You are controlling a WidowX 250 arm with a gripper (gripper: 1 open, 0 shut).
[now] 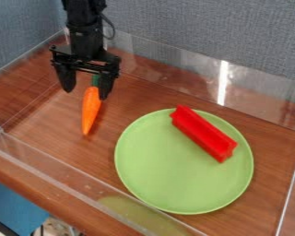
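My black gripper (86, 76) hangs at the upper left, fingers pointing down and spread open, over the top end of an orange toy carrot (91, 109) that lies on the wooden surface. Nothing shows held between the fingers; whether they touch the carrot cannot be told. A green plate (175, 184) fills the lower right, with a red bar-shaped object (203, 134) lying on its upper right part.
Clear low walls edge the wooden tray (137, 92) at the back, front and side. Bare wood lies around the carrot and between it and the back wall. Grey padded walls stand behind.
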